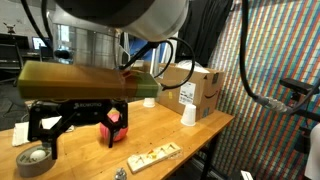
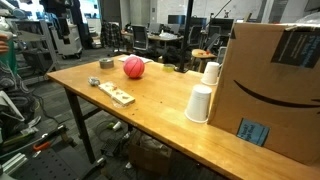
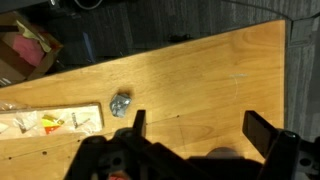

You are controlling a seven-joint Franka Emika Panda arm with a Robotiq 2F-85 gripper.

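Observation:
My gripper (image 1: 82, 144) hangs above the left part of the wooden table, fingers wide apart. In the wrist view the gap of the gripper is empty, with bare tabletop below. A red ball (image 2: 134, 67) rests on the table, partly hidden by a finger in exterior view 1. Near the table edge lies a small silvery object (image 3: 120, 105). Beside it is a pale board (image 2: 116, 94) with small coloured pieces on it. A grey tape roll (image 1: 35, 160) sits at the left, nearly below the gripper.
A large cardboard box (image 2: 265, 90) stands at the far end of the table. Two white cups stand before it, the nearer cup (image 2: 197, 103) and another cup (image 2: 211, 72) behind. The middle of the tabletop is clear. An open carton (image 3: 35, 45) lies on the floor.

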